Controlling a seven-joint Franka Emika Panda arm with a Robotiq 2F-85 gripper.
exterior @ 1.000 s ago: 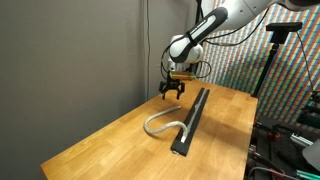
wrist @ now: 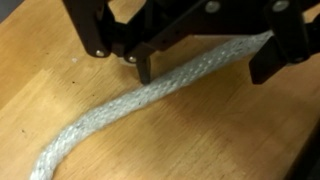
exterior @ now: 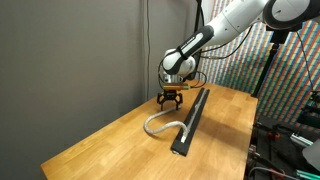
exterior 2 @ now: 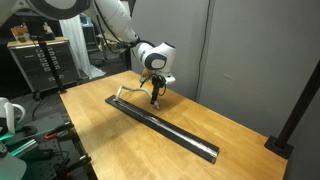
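A pale braided rope [exterior: 158,126] lies in a curve on the wooden table, one end bent toward the black strip. My gripper [exterior: 171,104] is low over the rope's far end, fingers pointing down. In the wrist view the rope [wrist: 120,107] runs diagonally between the open fingers, with one finger [wrist: 144,68] on its near-left side and the other dark finger [wrist: 266,62] to the right. From the second exterior view, the gripper [exterior 2: 155,100] is down by the rope [exterior 2: 134,92] at table height. Whether a finger touches the rope I cannot tell.
A long black strip [exterior: 188,131] lies flat beside the rope; it also shows as a dark bar [exterior 2: 165,127] across the table. Grey panels [exterior: 90,60] stand behind the table. The wooden surface [exterior 2: 110,140] in front is bare.
My gripper has come down toward the table and the rope's far end. The rope and the black strip look unmoved.
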